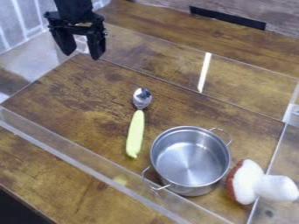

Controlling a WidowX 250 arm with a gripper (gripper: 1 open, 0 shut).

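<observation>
My black gripper (79, 45) hangs at the upper left over the wooden table, its tips pointing down, apart from the objects; I cannot tell whether it is open or shut. A spoon with a pale yellow-green handle (135, 131) lies near the middle, its metal bowl toward the back. A steel pot (188, 159) with two handles sits at the lower right. Right of it lies a white and red object (261, 185), which I cannot identify.
A clear low barrier rings the work area. A white strip (205, 73) lies at the back right. The left and back parts of the wooden surface (70, 105) are bare.
</observation>
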